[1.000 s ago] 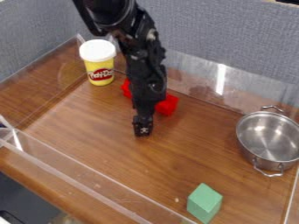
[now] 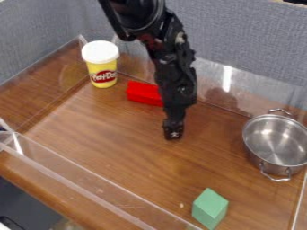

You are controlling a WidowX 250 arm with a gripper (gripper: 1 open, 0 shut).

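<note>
The black robot gripper (image 2: 174, 126) hangs over the middle of the wooden table, its tip low near the surface and open. A red block (image 2: 143, 93) lies behind it and to its left, partly hidden by the arm. Whether anything sits between the fingers is hard to see.
A Play-Doh tub (image 2: 102, 75) with white lid stands at back left. A steel pot (image 2: 275, 144) with handles is at the right, and a green block (image 2: 210, 208) lies at the front right. The left and front middle of the table (image 2: 96, 153) are clear.
The gripper has moved to the right over the last second, uncovering the left part of the red block and covering its right part.
</note>
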